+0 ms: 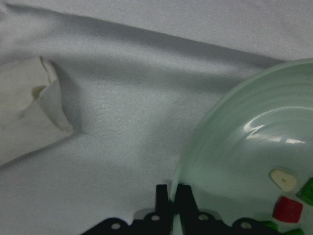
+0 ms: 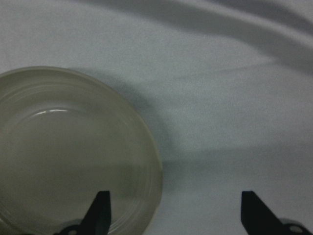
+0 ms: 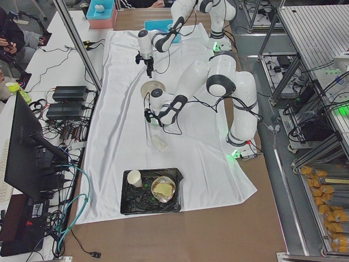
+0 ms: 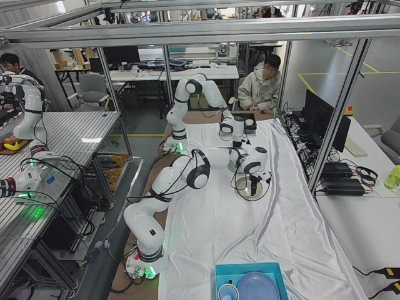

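Note:
In the left wrist view, my left gripper is shut on the rim of a pale green bowl holding red, green and cream pieces. In the camera left view it is at the middle of the cloth, largely hiding that bowl. A crumpled paper piece lies beside the bowl. My right gripper is open above a beige plate, with the plate's edge between and below its fingers and nothing held.
A black tray with a cup and foil bowl sits at one end of the white cloth; a blue bin with dishes is at the other. Monitors and cables line one side.

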